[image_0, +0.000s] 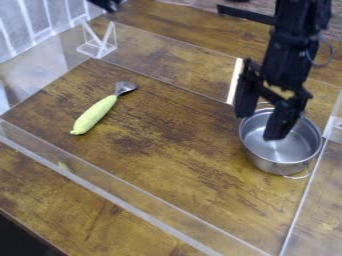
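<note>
My dark, blurred gripper (265, 112) hangs at the right over a steel pot (278, 152), its fingers open above the pot's rim and partly covering it. Nothing shows between the fingers. A single utensil with a thick pale yellow-green, corn-like handle and a small metal head (91, 115) lies on the wooden table at the left.
Clear plastic walls (99, 42) edge the work area, with one low rail running along the front. The wooden table (167, 170) is bare in the middle, between the yellow object and the pot.
</note>
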